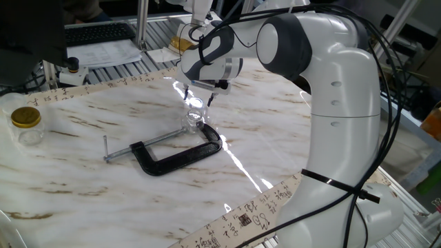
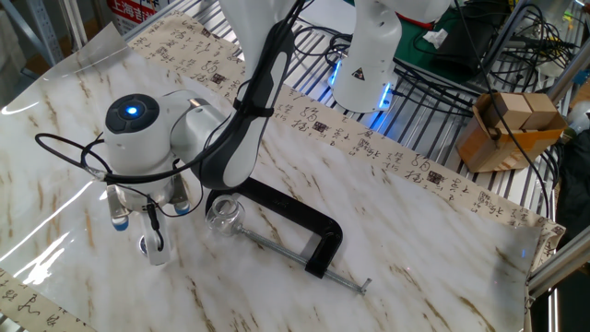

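A black C-clamp (image 1: 180,159) with a metal screw rod (image 1: 157,140) lies flat on the marbled table. At the inner end of the rod, by the clamp's jaw, is a small clear glass-like object (image 2: 224,214); whether it is gripped there I cannot tell. My gripper (image 1: 198,98) hangs pointing down, its two fingers spread apart and nothing visible between them. In the second exterior view it appears to the left of the clear object, above the table.
A clear jar with a gold lid (image 1: 26,118) stands at the table's left edge. Beyond the table are a keyboard (image 1: 98,34) and papers. A cardboard box (image 2: 513,129) sits off the table's edge. Bare tabletop surrounds the clamp (image 2: 286,212).
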